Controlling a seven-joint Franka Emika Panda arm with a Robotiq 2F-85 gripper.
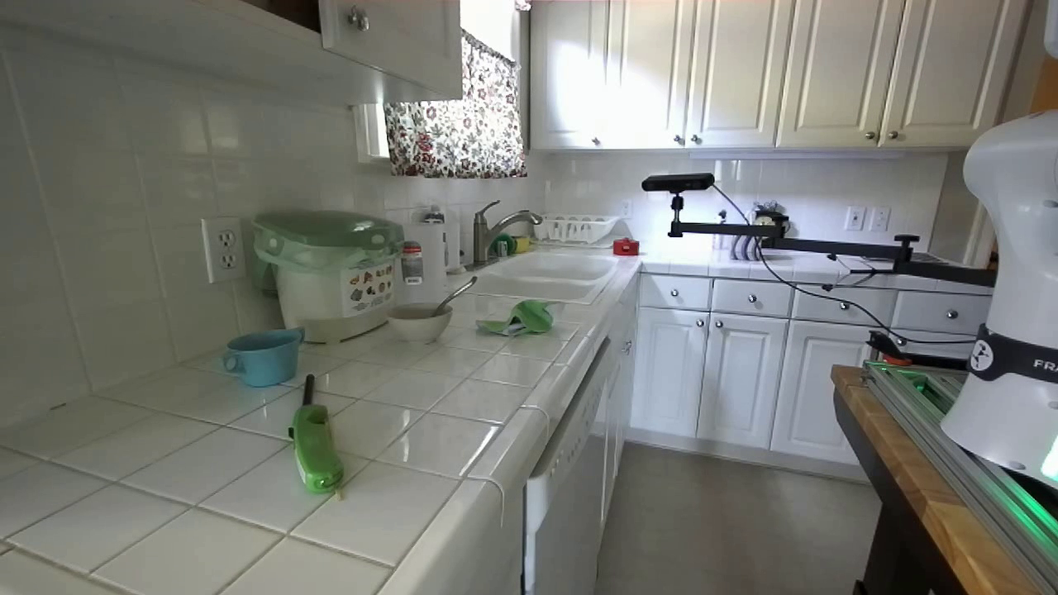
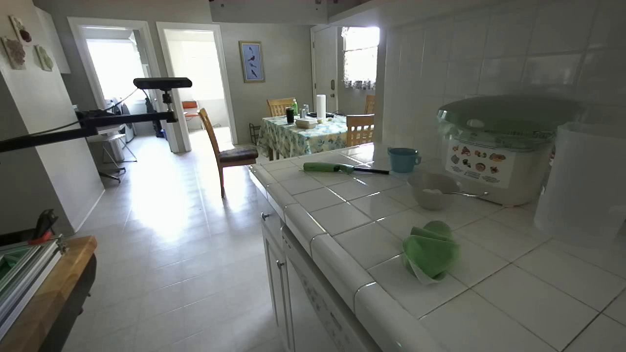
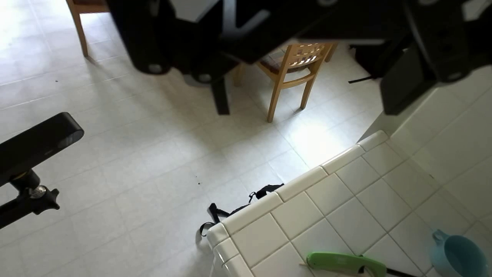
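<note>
Black fingers [image 3: 221, 98] reach in from the top of the wrist view, spread wide apart. My gripper is open, with only the floor and a chair far behind the gap. Low in that view, on the white tiled counter [image 3: 302, 210], lie a green lighter [image 3: 339, 261] with a black stem and, beside it, a blue cup [image 3: 461, 256]. Farther along the counter stand a white bowl [image 1: 418, 323] with a spoon [image 1: 456, 296] in it and a crumpled green cloth [image 1: 532, 317]. Neither exterior view includes the gripper.
Against the wall stands a large white container [image 1: 332, 297] with a green lid. The sink [image 1: 555, 268] lies beyond it. A camera on a black arm [image 1: 734, 229] juts over the floor. Bare tiles surround the lighter.
</note>
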